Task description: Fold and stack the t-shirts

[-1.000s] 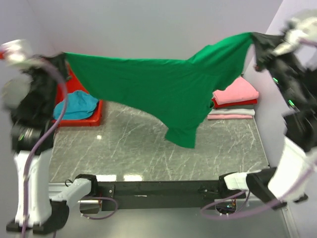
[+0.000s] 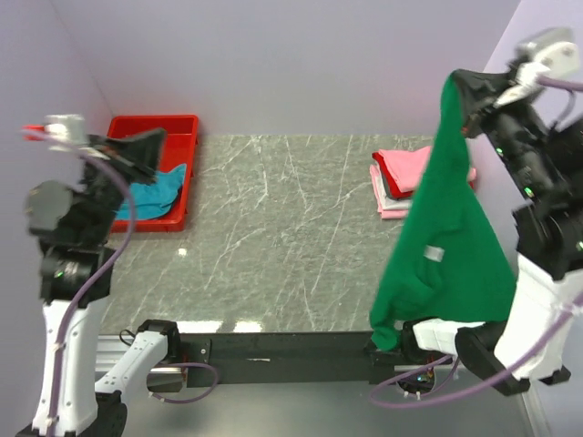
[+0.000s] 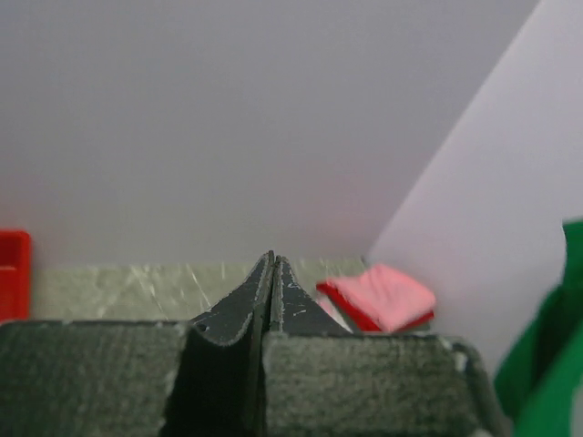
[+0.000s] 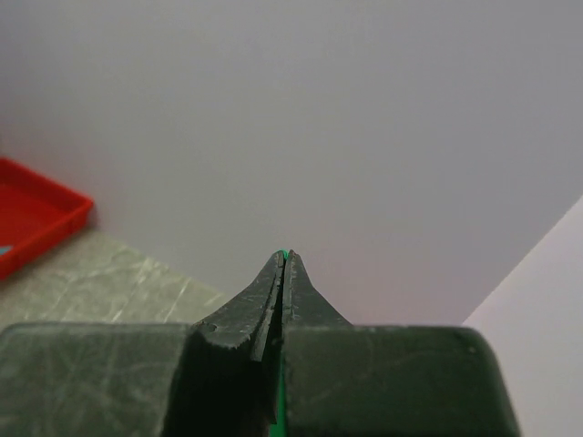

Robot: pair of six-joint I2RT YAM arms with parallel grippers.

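A green t-shirt [image 2: 448, 255] hangs down from my right gripper [image 2: 461, 100], its lower end reaching the table's front edge at right. Green cloth shows in the thin gap of the right gripper in its wrist view, so it is shut on the shirt. Over the left side, my left gripper [image 2: 157, 153] is raised near the red bin. Its fingertips meet in the left wrist view, and nothing shows between them. At the back right, a folded stack of shirts [image 2: 403, 171] with pink on top is partly covered by the green one.
The red bin [image 2: 192, 173] at the back left holds a crumpled blue cloth [image 2: 157, 196]. Bare marble table [image 2: 273, 237] fills the middle. Walls [image 2: 301, 64] close off the back and both sides.
A second ago the green shirt was stretched between both grippers. Its left end has come free of the left gripper and swung across, and the shirt now hangs from the right gripper alone.
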